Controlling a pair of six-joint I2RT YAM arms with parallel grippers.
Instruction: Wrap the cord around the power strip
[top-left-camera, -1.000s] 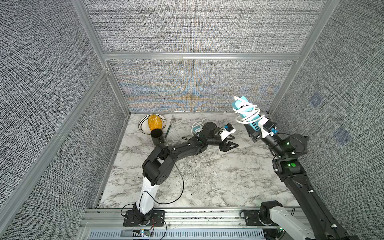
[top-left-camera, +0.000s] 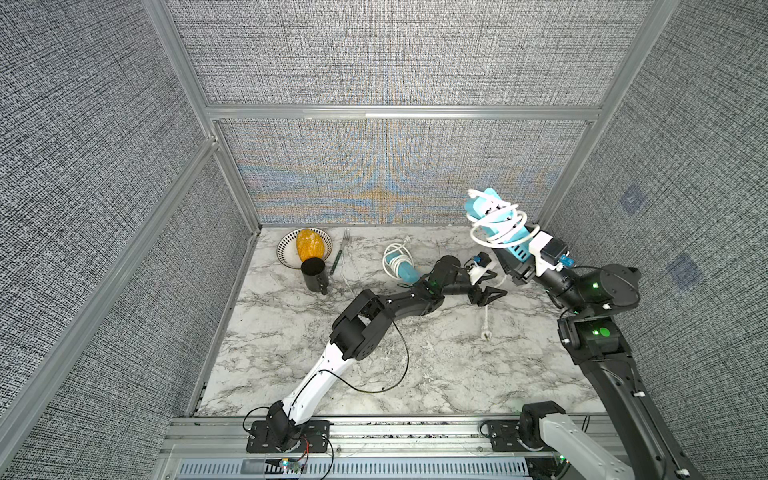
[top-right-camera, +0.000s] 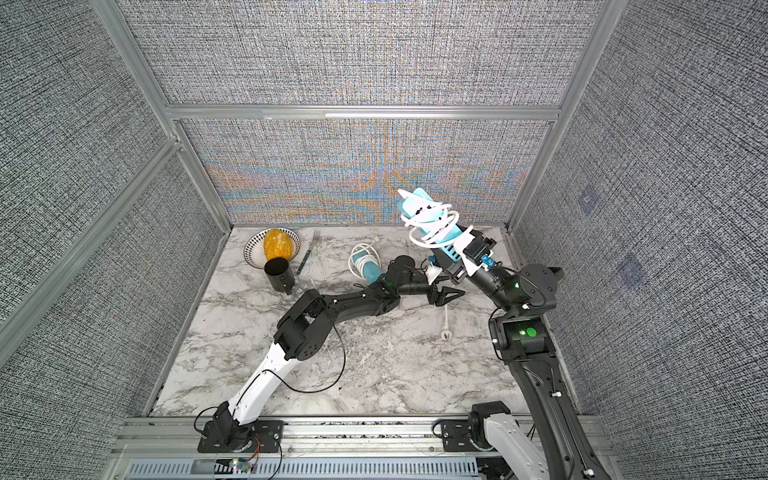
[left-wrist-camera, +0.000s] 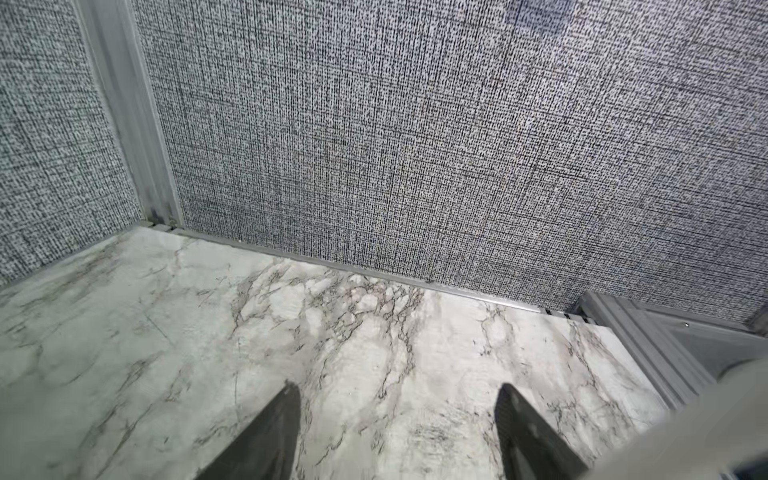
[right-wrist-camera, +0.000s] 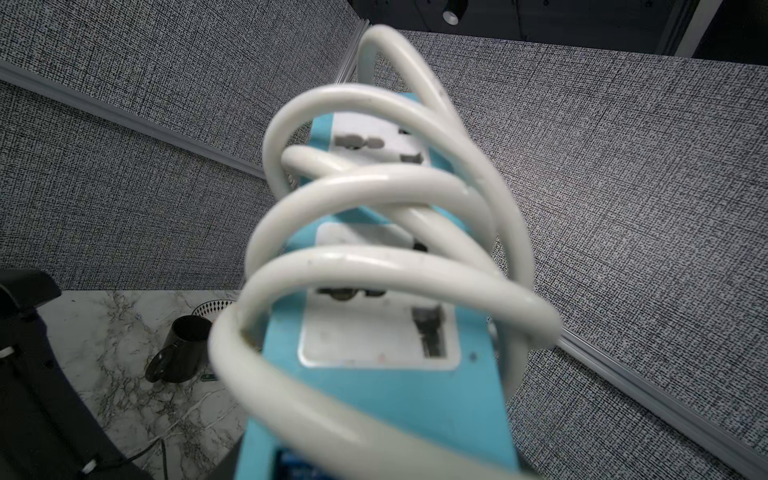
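Note:
My right gripper (top-left-camera: 520, 270) is shut on a light-blue power strip (right-wrist-camera: 376, 392), raised at the back right, with white cord (right-wrist-camera: 384, 268) looped several times round it. In the top left view a loose end with a plug (top-left-camera: 485, 334) hangs below. My left gripper (top-left-camera: 494, 285) stands open low right of centre, beside that hanging cord; in the left wrist view its fingertips (left-wrist-camera: 284, 400) are apart over bare marble, with a blurred white shape at lower right. A second blue strip with coiled white cord (top-left-camera: 397, 264) lies on the table behind the left arm.
A bowl (top-left-camera: 284, 254) with an orange item, a black mug (top-left-camera: 313, 276) and a fork (top-left-camera: 340, 252) are at the back left. The front of the marble table (top-left-camera: 440, 368) is clear.
My left gripper has moved right toward the hanging cord. The right gripper and its strip have shifted slightly right, and the hanging plug has come into view.

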